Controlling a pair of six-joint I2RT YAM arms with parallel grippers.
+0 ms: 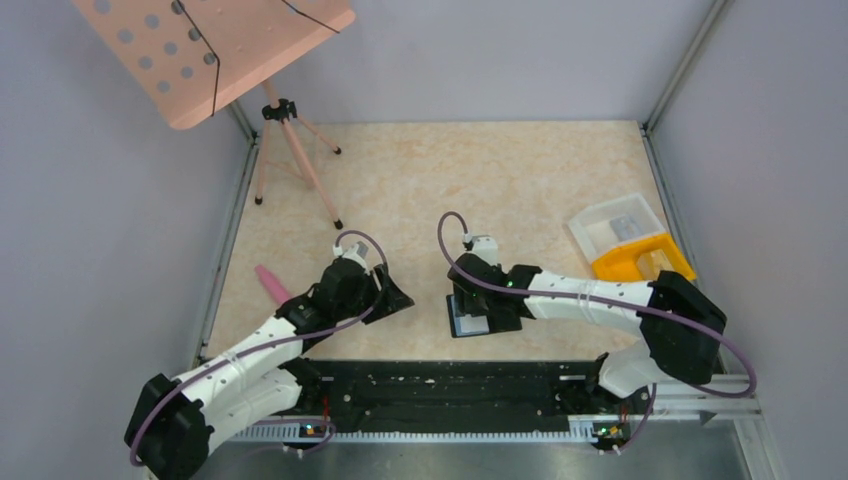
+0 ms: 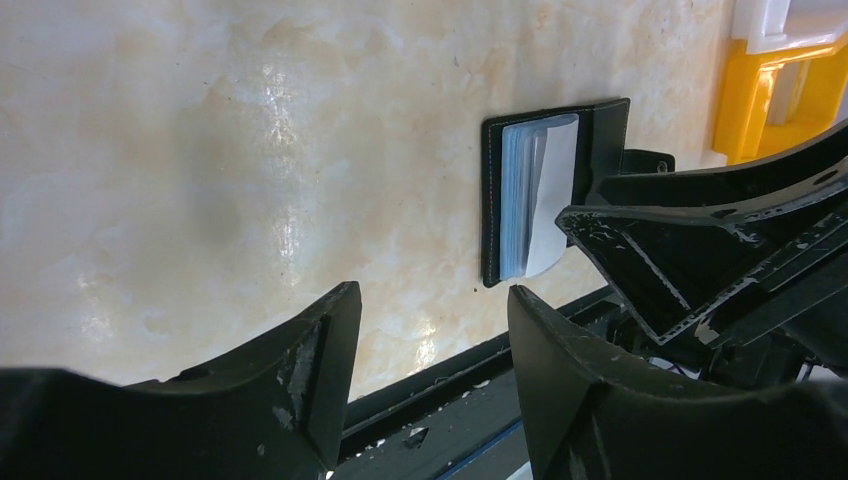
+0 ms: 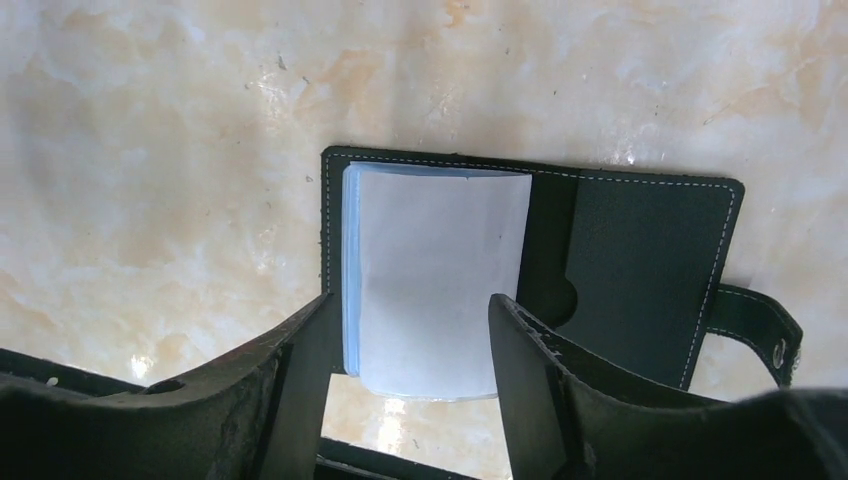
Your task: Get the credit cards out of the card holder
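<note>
The black card holder (image 3: 640,260) lies opened flat on the table, its strap pointing right in the right wrist view. Clear bluish sleeves with a whitish sheet on top (image 3: 440,280) cover its left half; I cannot tell separate credit cards there. My right gripper is open above the lower part of these sleeves, with nothing gripped. In the top view, the right arm hides part of the holder (image 1: 505,323). To the left of it, my left gripper stands apart from the holder, open over bare table.
A white and yellow bin (image 1: 632,238) stands at the right side of the table. A pink object (image 1: 270,284) lies beyond the left arm, and a tripod stand (image 1: 300,160) at back left. The table's middle and back are otherwise clear.
</note>
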